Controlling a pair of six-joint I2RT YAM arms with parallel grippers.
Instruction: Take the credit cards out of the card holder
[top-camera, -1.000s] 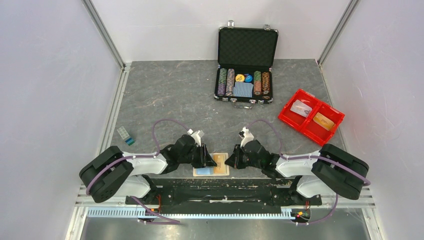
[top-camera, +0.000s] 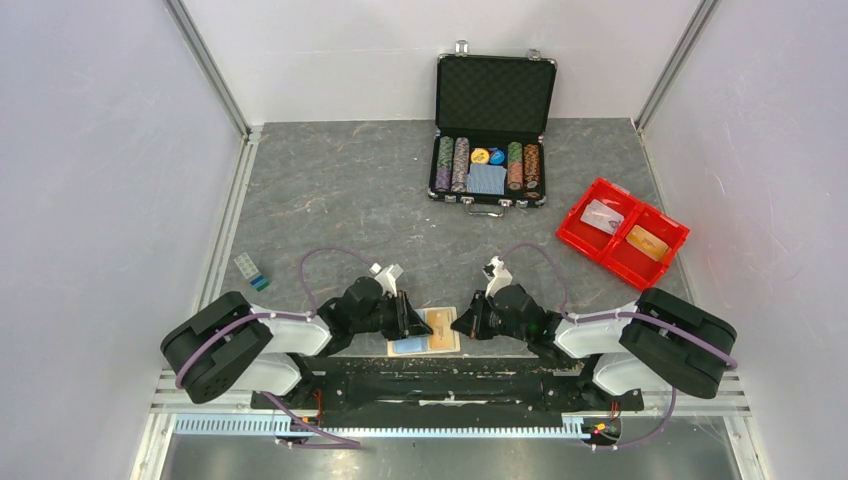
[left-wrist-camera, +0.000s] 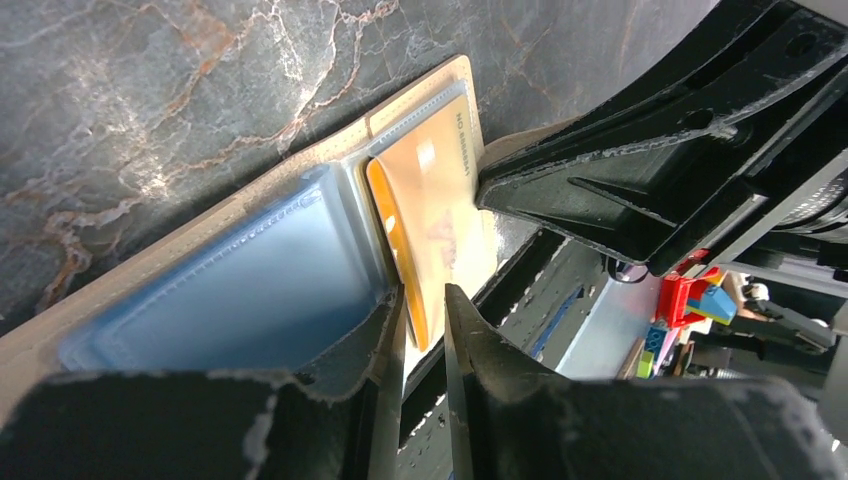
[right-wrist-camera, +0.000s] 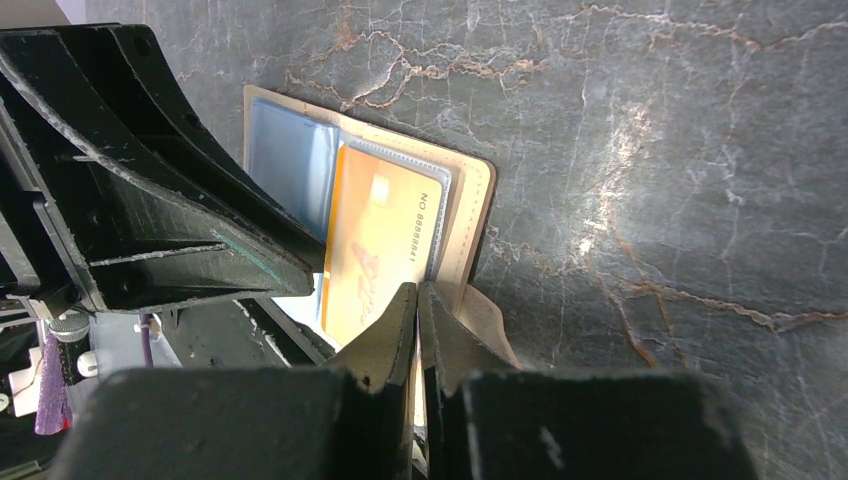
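Note:
An open tan card holder (top-camera: 455, 349) lies flat at the table's front edge, between my two grippers. A blue sleeve (left-wrist-camera: 270, 270) forms its left half, and an orange card (left-wrist-camera: 440, 190) lies in the clear sleeve on its right half. In the left wrist view, the card's left edge is bent up from the sleeve. My left gripper stands a little open over that edge, its fingertips to either side of the card's near end. My right gripper is shut at the holder's right side, with nothing visible between its fingers.
A red two-compartment tray (top-camera: 622, 232) at the right holds a white card (top-camera: 602, 217) and an orange-yellow card (top-camera: 647, 243). At the back stands an open poker chip case (top-camera: 495, 95). A small remote-like object (top-camera: 251, 271) lies at left. The table's middle is clear.
My left arm has tilted slightly, its wrist shifting a little to the left. The right gripper and the holder stand almost where they were.

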